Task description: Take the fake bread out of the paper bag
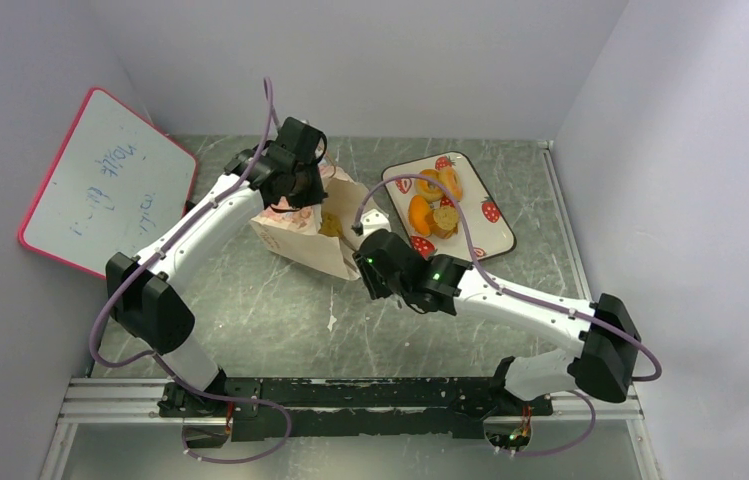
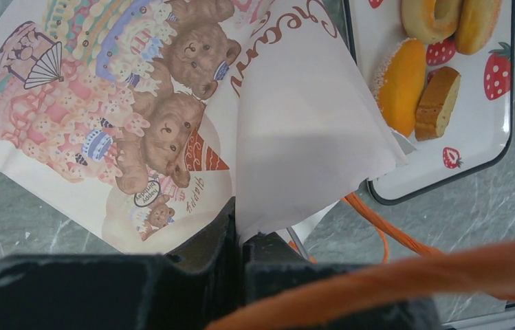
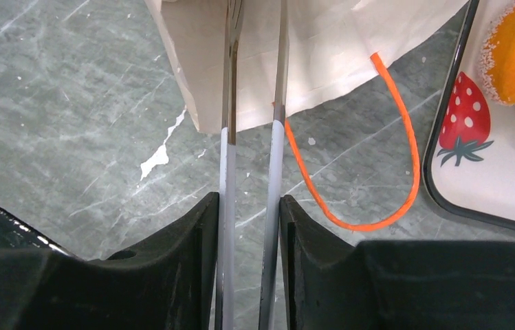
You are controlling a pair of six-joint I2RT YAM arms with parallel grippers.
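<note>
The paper bag (image 1: 290, 240), printed with bears, has my left gripper shut on its upper edge. Inside its mouth a yellowish piece of fake bread (image 1: 330, 225) shows in the top view. My right gripper reaches into the bag with a pair of long, narrow tongs, part open and a little apart; their tips run out of the right wrist view, so what lies between them there is hidden.
A strawberry tray (image 1: 495, 240) holding several fake breads stands right of the bag. A whiteboard (image 1: 105, 180) leans at the left. The grey table is clear in front of the bag.
</note>
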